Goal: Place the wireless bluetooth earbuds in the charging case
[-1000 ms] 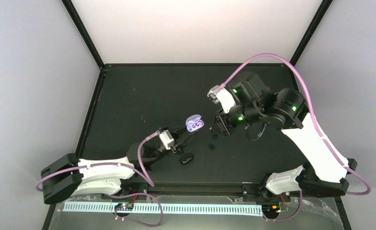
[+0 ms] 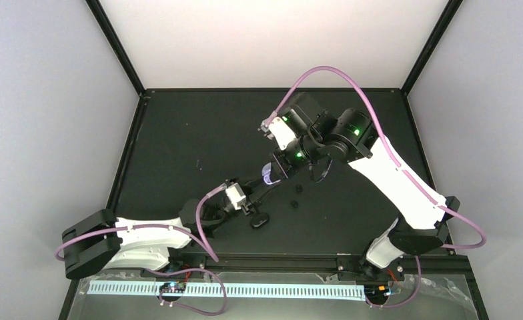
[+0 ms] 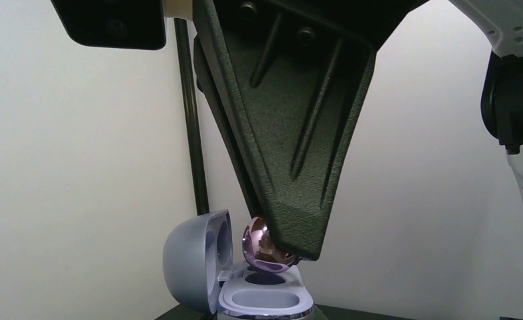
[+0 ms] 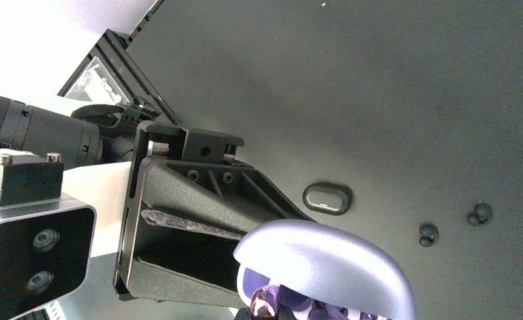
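The lavender charging case (image 3: pixel 265 299) stands in the left wrist view with its rounded lid (image 3: pixel 191 263) swung open. In the top view my left gripper (image 2: pixel 264 185) is shut on it; the right wrist view shows that gripper's finger (image 4: pixel 225 190) against the case (image 4: pixel 325 257). My right gripper comes down from above, shut on a shiny purple earbud (image 3: pixel 262 248). That earbud hovers right over the far part of the case's open seat, apart from or barely touching it; I cannot tell which. Its lower end is hidden.
On the black table lie a small black case (image 4: pixel 329 198) and two black earbuds, one (image 4: pixel 429 235) closer to the lavender case and another (image 4: pixel 479 214) beyond it. Both arms meet closely at mid-table. The table's far left is clear.
My right arm has moved left until its gripper is over the lavender case, now partly covering it in the top view. The left arm has shifted only slightly to the right.
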